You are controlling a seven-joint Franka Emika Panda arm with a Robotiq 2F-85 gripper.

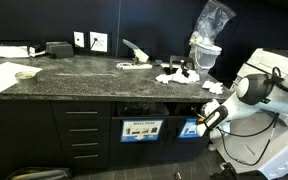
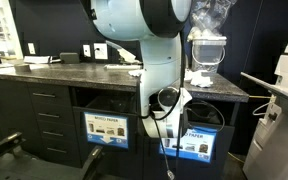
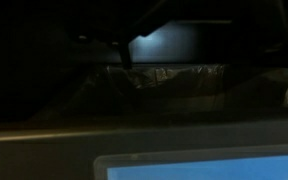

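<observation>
At the counter's right end, my gripper is low, at the front of the right bin, whose blue-and-white label is partly behind it. From the other side, the arm hangs down before the two open bins, left of the right bin's label. It is very dark in the wrist view: a clear bag liner shows inside a bin, above the bin's front rim. The gripper is open, and nothing can be made out between its fingers, which are mostly lost in shadow.
A second bin with a label stands to the left, under the dark countertop. Crumpled white paper lies on the counter near a white tub. A white panel is at the right.
</observation>
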